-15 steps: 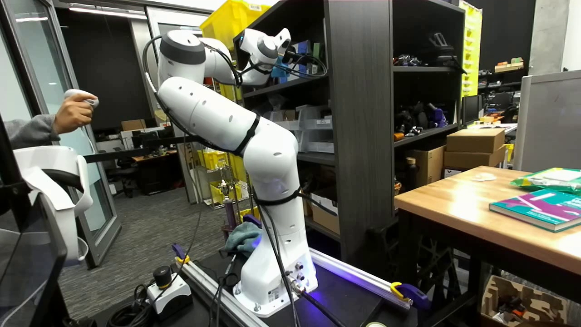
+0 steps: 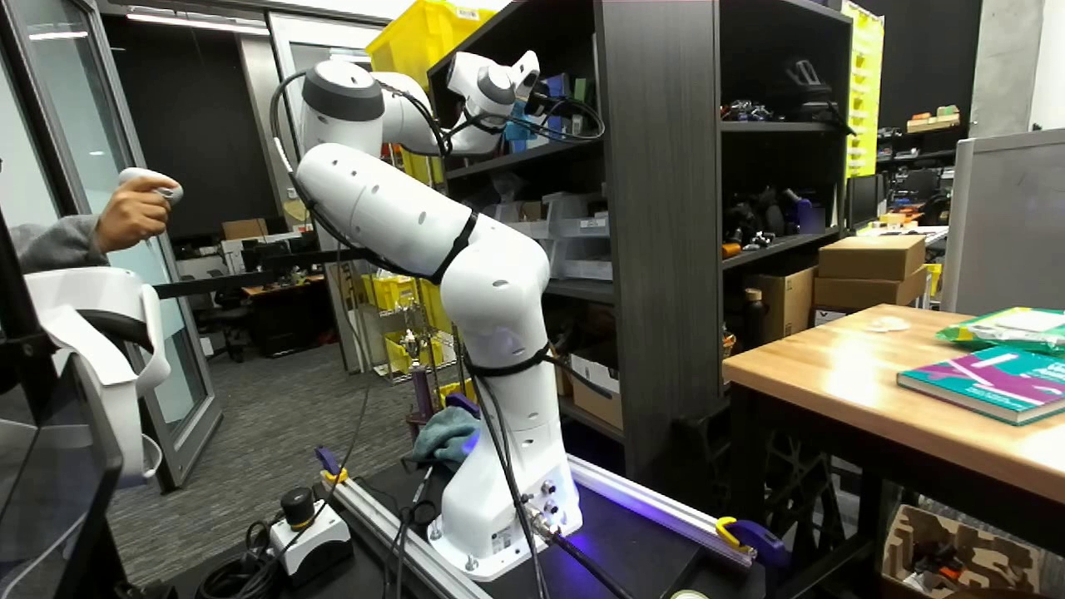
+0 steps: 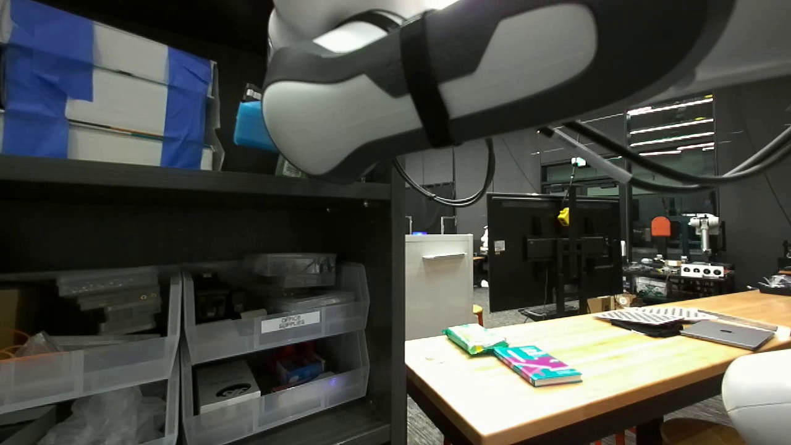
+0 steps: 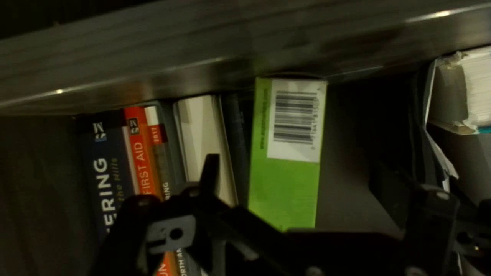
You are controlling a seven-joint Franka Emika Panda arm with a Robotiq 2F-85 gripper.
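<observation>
In the wrist view my gripper stands open, one dark finger point(image 4: 210, 174) to the left and the other on the right. Between and beyond them is a green box point(image 4: 285, 193) with a white barcode label, upright on the shelf. No contact with the box shows. Left of it, books stand in a row: a cream one point(image 4: 202, 142), an orange-red one point(image 4: 140, 151) and a dark blue one point(image 4: 103, 174). Exterior view 1 has the arm's wrist point(image 2: 489, 90) reaching to the upper shelf; the fingers are hard to make out there.
A shelf board point(image 4: 161, 50) runs across the top of the wrist view. To the right are worn papers point(image 4: 478, 87), with a dark gap beside the green box. Clear bins point(image 3: 278, 326) sit one shelf lower. A wooden table point(image 2: 829, 359) carries a book point(image 2: 998, 379).
The arm has shifted slightly to the right in exterior view 1, a little farther into the shelf.
</observation>
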